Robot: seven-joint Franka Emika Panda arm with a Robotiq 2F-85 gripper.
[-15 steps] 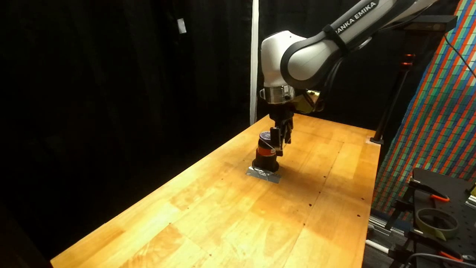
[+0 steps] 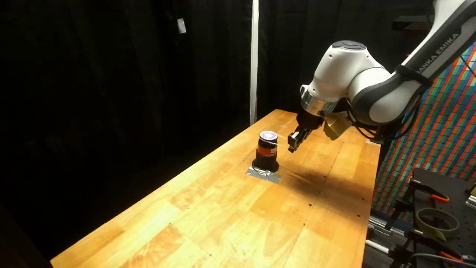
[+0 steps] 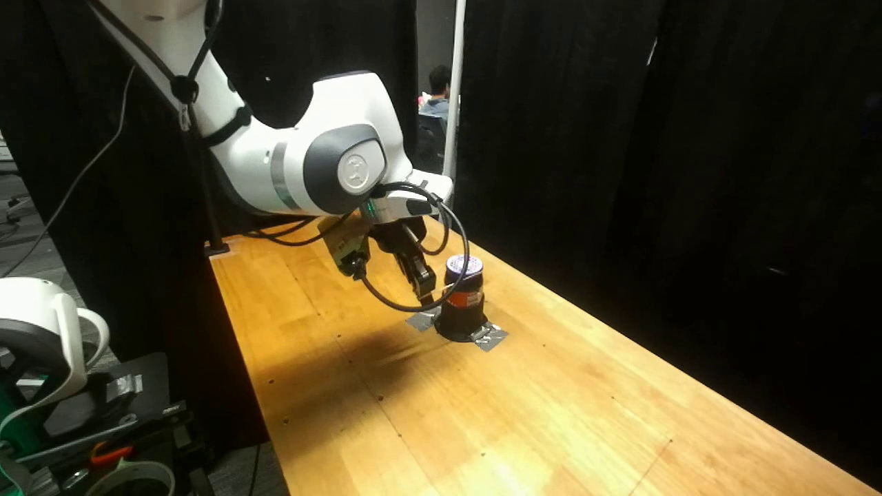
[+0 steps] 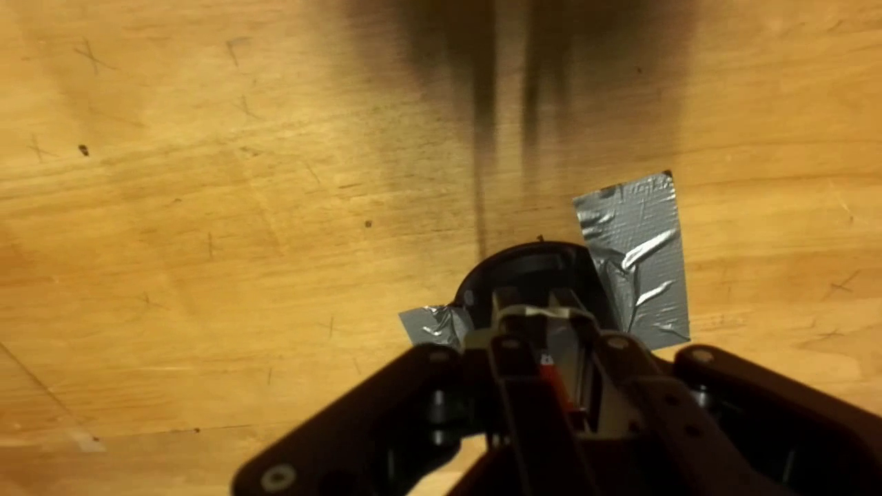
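A dark jar point(image 2: 267, 143) with an orange-red label and a pale, patterned lid stands upright in a black round holder point(image 2: 266, 163), taped to the table. My gripper point(image 2: 292, 143) is tilted and sits just to the right of the jar's upper part, apart from it. From jar to fingers runs a thin pale band point(image 3: 444, 288), apparently an elastic one, pulled taut. In the wrist view the band point(image 4: 541, 311) crosses at the fingertips point(image 4: 506, 302), and my gripper is shut on it. The fingers hide most of the jar there.
Grey tape point(image 4: 649, 260) holds the holder's base to the wooden table point(image 2: 214, 214). Broad bare table lies in front of the jar. Beyond the right edge, a black side bench carries a tape roll point(image 2: 437, 222) and clamps.
My gripper has moved right, away from the jar's side, and tilted. The pale band now stretches across the gap between them. The jar and holder have stayed in place.
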